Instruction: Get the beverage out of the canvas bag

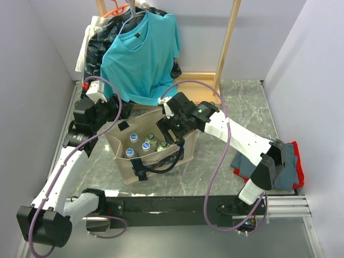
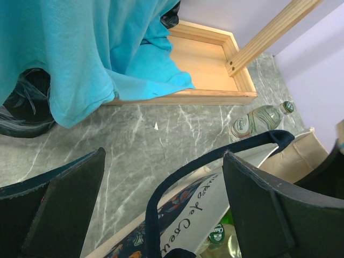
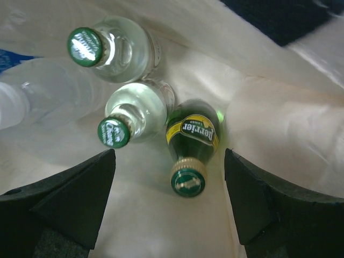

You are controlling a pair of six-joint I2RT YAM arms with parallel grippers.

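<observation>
The canvas bag (image 1: 123,161) stands mid-counter with several bottles inside. My right gripper (image 1: 171,129) is down at the bag's right end. In the right wrist view it is open around a green Perrier bottle (image 3: 192,131), whose cap lies just beyond and between the fingers; two clear green-capped bottles (image 3: 134,107) and a plastic bottle (image 3: 48,94) lie left of it. My left gripper hangs open at the bag's back left, with the navy handle (image 2: 155,215) showing between its fingers.
A clear bottle (image 2: 250,121) lies behind the bag. A clothes rack with a teal shirt (image 1: 140,59) fills the back. Folded grey and red cloths (image 1: 285,166) lie at the right. The front counter strip is clear.
</observation>
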